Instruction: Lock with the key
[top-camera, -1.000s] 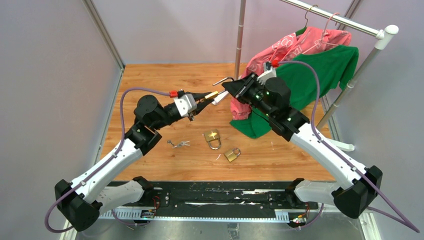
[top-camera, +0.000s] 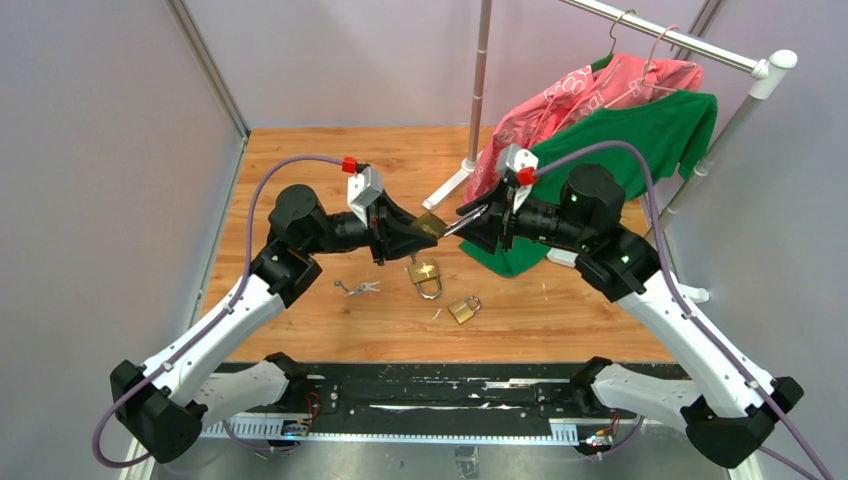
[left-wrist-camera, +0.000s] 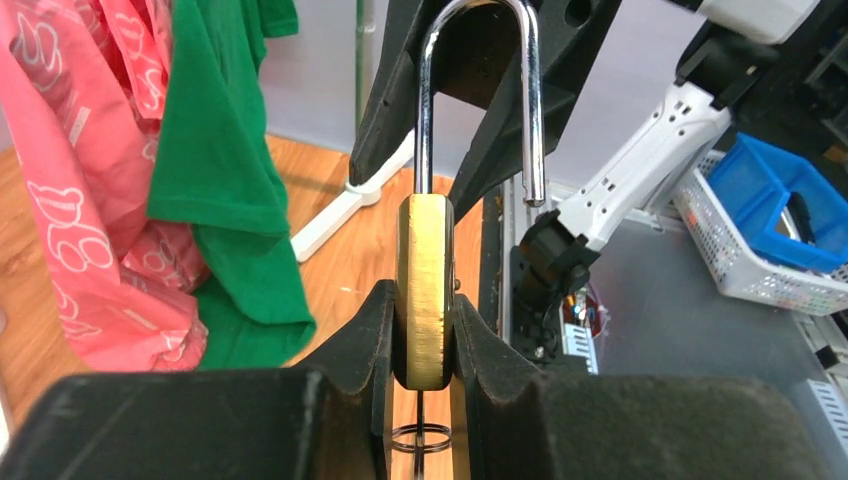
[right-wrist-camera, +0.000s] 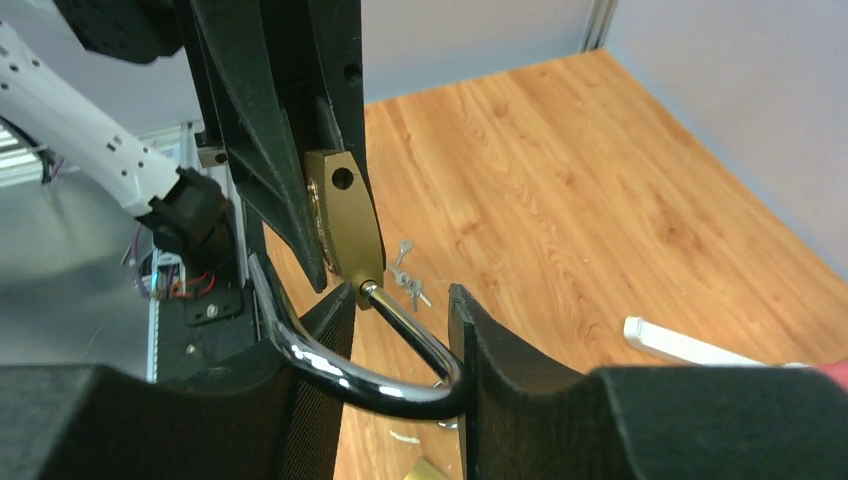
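A brass padlock (top-camera: 428, 224) with its long steel shackle raised is gripped by my left gripper, seen edge-on between the fingertips in the left wrist view. My right gripper stands open around the shackle (right-wrist-camera: 410, 398), its fingers on either side of the U; whether they touch it is unclear. In the right wrist view the padlock's brass body (right-wrist-camera: 350, 220) shows its holes. On the table below lie some keys (top-camera: 358, 287), a second padlock (top-camera: 424, 274) and a smaller padlock (top-camera: 463, 310).
The wooden table (top-camera: 350, 150) is clear at the back left. A clothes rack (top-camera: 700, 56) with pink (top-camera: 530, 130) and green (top-camera: 610, 150) garments fills the back right. Blue and white baskets (left-wrist-camera: 760, 210) show off the table in the left wrist view.
The left gripper has turned and come slightly toward the front with the padlock. The right gripper has moved lower in the top view and changed its angle around the shackle.
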